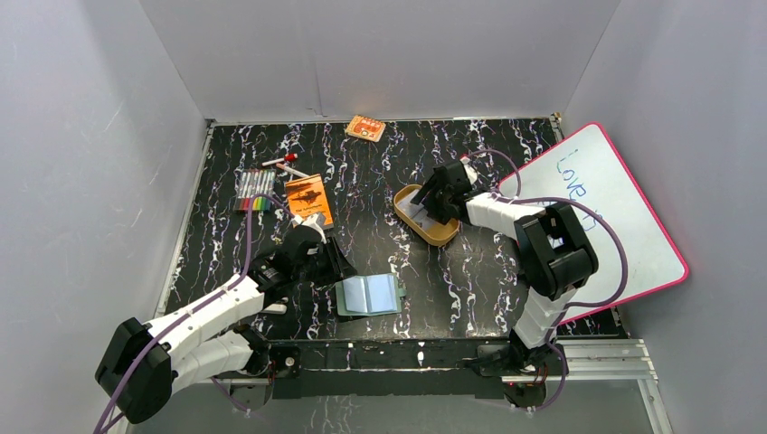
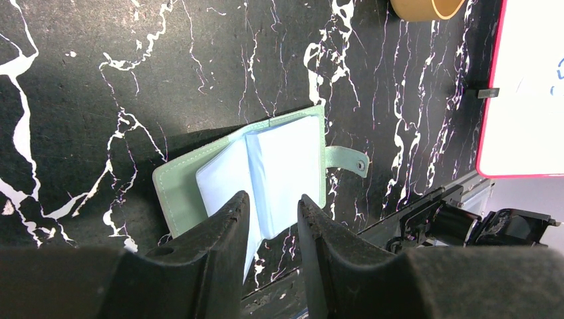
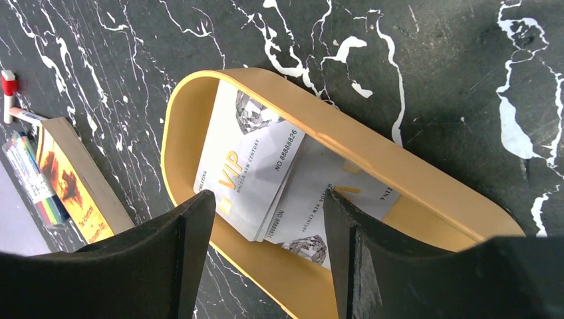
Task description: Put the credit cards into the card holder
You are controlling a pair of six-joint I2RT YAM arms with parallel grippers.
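Several silver-white cards lie overlapping in an oval tan tray, marked "VIP" in the right wrist view. Over that tray is my right gripper, its fingers apart and no card held between them. The green card holder lies spread on the table near the front edge, its pale blue sleeves facing up and its snap strap to the right. My left gripper hovers by the holder with a gap between its fingers and nothing in it.
An orange box and a set of coloured markers lie at the left. A small orange book is at the back. A whiteboard leans at the right, under the right arm. Bare table separates tray and holder.
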